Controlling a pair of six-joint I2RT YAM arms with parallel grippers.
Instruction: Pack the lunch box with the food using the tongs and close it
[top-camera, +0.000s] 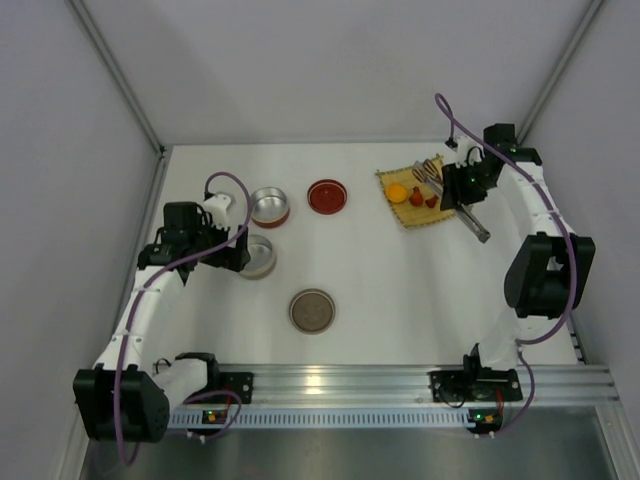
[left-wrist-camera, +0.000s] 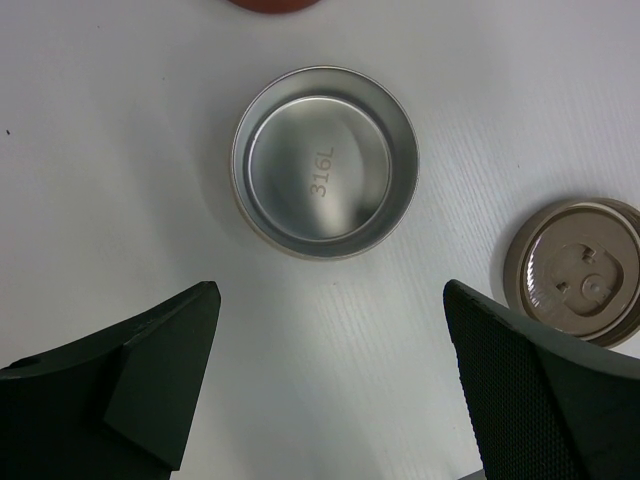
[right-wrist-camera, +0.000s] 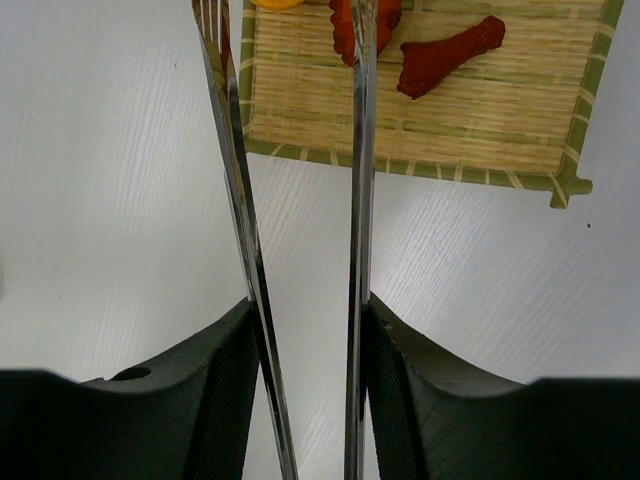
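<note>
Metal tongs (right-wrist-camera: 361, 200) are held between the fingers of my right gripper, their arms apart. In the top view their tips reach over the woven tray (top-camera: 425, 219), near the orange round food (top-camera: 396, 192) and two red food pieces (top-camera: 416, 197) (top-camera: 432, 201). One red piece (right-wrist-camera: 380, 32) shows beside the right tong arm in the right wrist view. My left gripper stands open and empty, with a round steel container (left-wrist-camera: 320, 165) beyond its fingertips. A brown lid (left-wrist-camera: 580, 270) appears at that view's right.
A second steel container (top-camera: 269, 205) with a red base stands behind the nearer one. The red lid (top-camera: 327, 196) lies at the back middle. Between the brown lid and the tray, the white table (top-camera: 390, 290) is clear.
</note>
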